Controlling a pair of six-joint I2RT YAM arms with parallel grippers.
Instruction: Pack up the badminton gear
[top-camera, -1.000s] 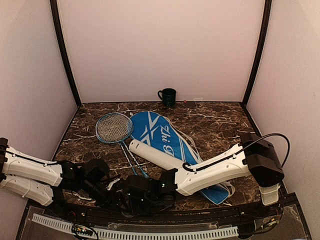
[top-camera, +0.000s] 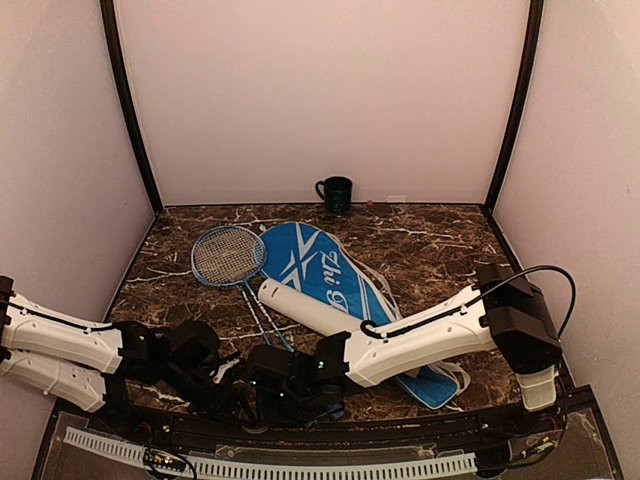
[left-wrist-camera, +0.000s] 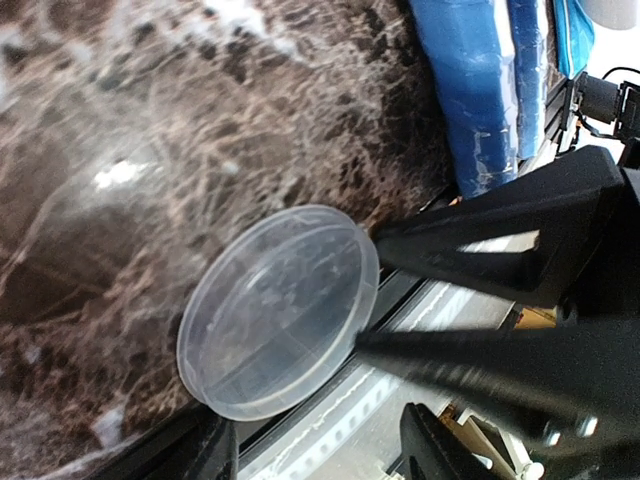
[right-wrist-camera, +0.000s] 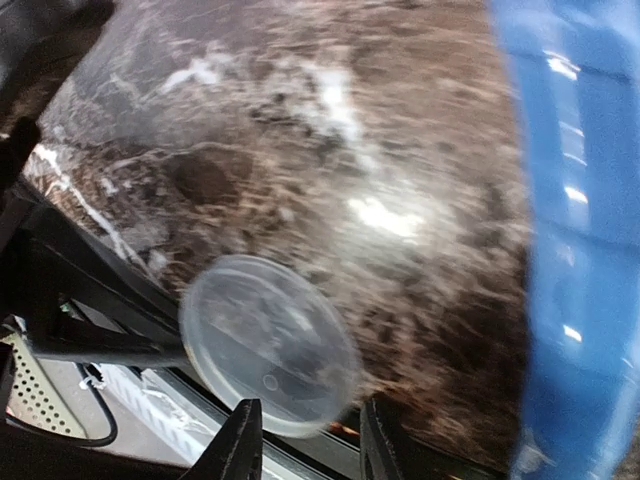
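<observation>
A clear round plastic lid (left-wrist-camera: 285, 310) (right-wrist-camera: 270, 340) rests near the table's front edge. My left gripper is part open at the lid's near rim. My right gripper is also part open, its fingers (left-wrist-camera: 450, 245) reaching the lid's other side; neither has visibly closed on it. In the top view both arms mostly cover the lid. Behind them lie a strung racket (top-camera: 228, 256), a white tube (top-camera: 305, 305) and a blue racket bag (top-camera: 330, 265). Blue wrapped handles (left-wrist-camera: 465, 90) (right-wrist-camera: 585, 230) run beside the grippers.
A dark mug (top-camera: 338, 193) stands against the back wall. The right arm crosses over the bag's lower part and the tube's near end. Bare marble-patterned table (top-camera: 430, 240) shows at the back right. A black rail (top-camera: 380, 432) borders the front.
My right gripper's fingertips have shifted slightly toward the back, and the forearm to the left. The left arm has hardly moved. Rackets, bag, tube and mug are unchanged.
</observation>
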